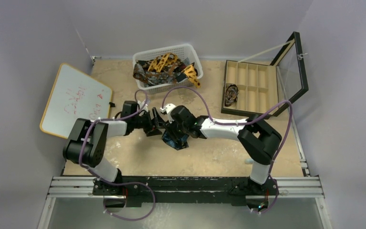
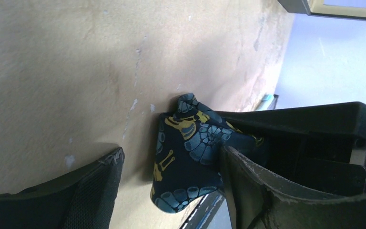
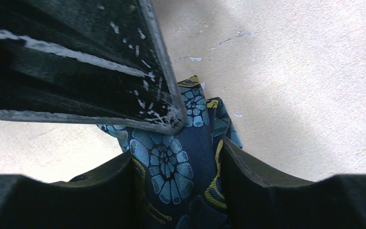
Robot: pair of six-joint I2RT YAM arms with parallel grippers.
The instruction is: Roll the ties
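Observation:
A dark blue tie [image 1: 175, 142] with light blue flower shapes and yellow edging is bunched on the table's middle, partly hidden beneath the arms. From its left side, my left gripper stands open; the folded fabric lies against its right-hand finger [image 2: 240, 179] in the left wrist view. My right gripper is over the tie, and cloth fills the gap between its fingers; how firmly they press is unclear. One black left finger [image 3: 90, 62] reaches across the right wrist view, overlapping the tie's upper part. The two grippers nearly touch.
A white basket [image 1: 167, 88] of loose ties stands at the back. At the right back, an open compartment box [image 1: 250, 88] holds one rolled tie [image 1: 231, 95]. A whiteboard [image 1: 74, 100] lies left. The front of the table [image 1: 209, 162] is clear.

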